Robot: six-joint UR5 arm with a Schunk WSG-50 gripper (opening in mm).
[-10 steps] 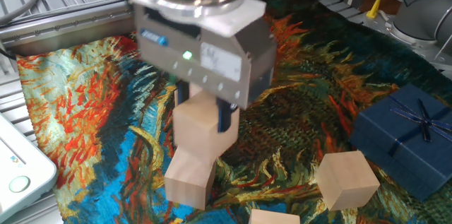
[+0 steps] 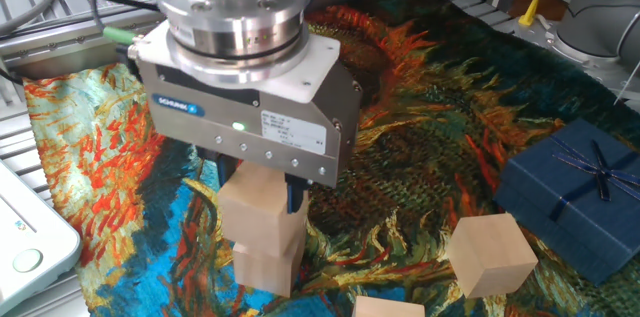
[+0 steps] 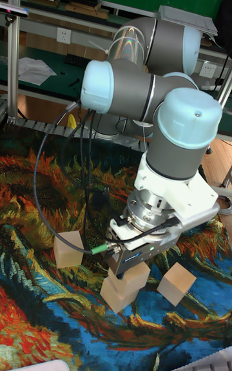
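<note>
A wooden cube [image 2: 258, 215] is between the two dark fingers [image 2: 295, 195] of my gripper [image 2: 258, 183], which is shut on it in exterior view 2. Directly below is a second wooden cube [image 2: 262, 271] on the patterned cloth, its top covered by the held one. The upper cube looks roughly lined up over the lower, slightly toward the left. Whether their faces touch I cannot tell. Exterior view 3 also has the upper cube [image 3: 136, 276] over the lower cube [image 3: 118, 295], the gripper body hiding part of the upper one.
One loose cube [image 2: 492, 255] sits to the right on the cloth, and another cube [image 2: 388, 308] is cut off by the bottom edge. A dark blue gift box [image 2: 575, 197] stands at far right. A white device [image 2: 30, 237] lies at the left edge.
The gripper and its held cube have come down and to the left, from above and right of the lower cube to over it. The other cubes have stayed put.
</note>
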